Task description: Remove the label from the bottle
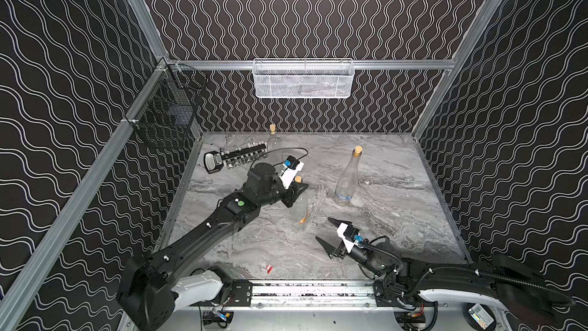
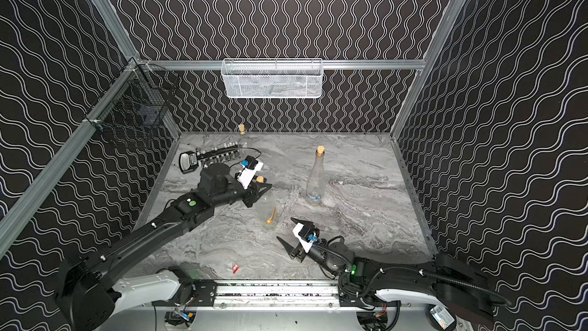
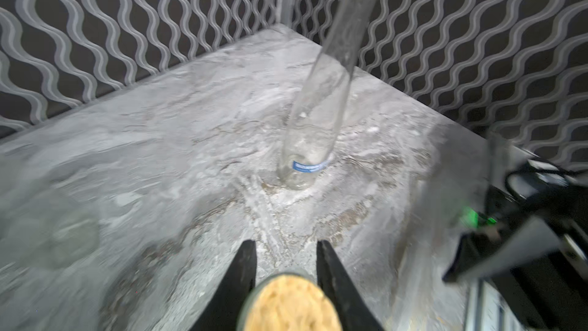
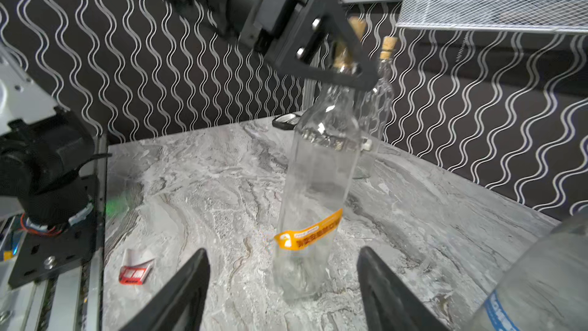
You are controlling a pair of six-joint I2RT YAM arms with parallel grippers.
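Observation:
A clear corked bottle [image 1: 299, 208] carries an orange label [image 4: 308, 233] low on its body, one end of the strip facing my right gripper. My left gripper [image 1: 298, 187] is shut on the bottle's neck, just under the cork [image 3: 288, 307]. The bottle leans a little in the right wrist view; whether its base touches the table is hard to tell. My right gripper [image 1: 322, 228] stands open to the right of the bottle's lower part, its fingers [image 4: 188, 285] apart with nothing between them. The bottle and its label show beyond that gap, clear of both fingertips.
Another corked bottle [image 1: 346, 180] with a blue label stands right of the held one, near my right gripper. A third bottle [image 1: 273, 141] stands at the back beside a rail of metal sockets. A red-and-white scrap [image 1: 269, 268] lies near the front edge.

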